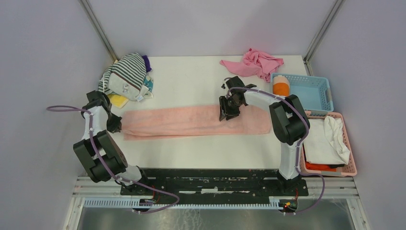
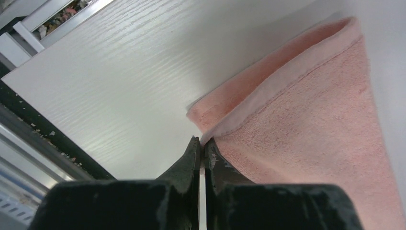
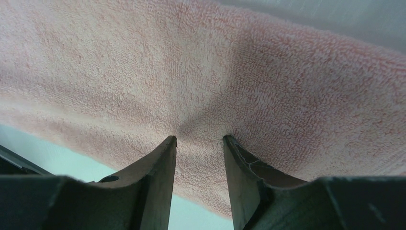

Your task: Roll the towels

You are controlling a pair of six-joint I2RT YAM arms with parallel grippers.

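A long pale pink towel [image 1: 177, 120] lies folded lengthwise across the middle of the table. My left gripper [image 1: 116, 125] is at its left end; in the left wrist view its fingertips [image 2: 211, 152] are shut on the towel's folded edge [image 2: 287, 81]. My right gripper [image 1: 226, 115] is over the towel's right part; in the right wrist view it stands open above the terry surface [image 3: 201, 81], with nothing held between its fingers.
A striped pile of cloths [image 1: 125, 76] lies at the back left, a pink cloth [image 1: 253, 62] at the back right. A blue basket [image 1: 306, 91] with an orange roll and a pink basket [image 1: 348, 167] with white cloths stand right. The front strip of table [image 1: 201, 153] is clear.
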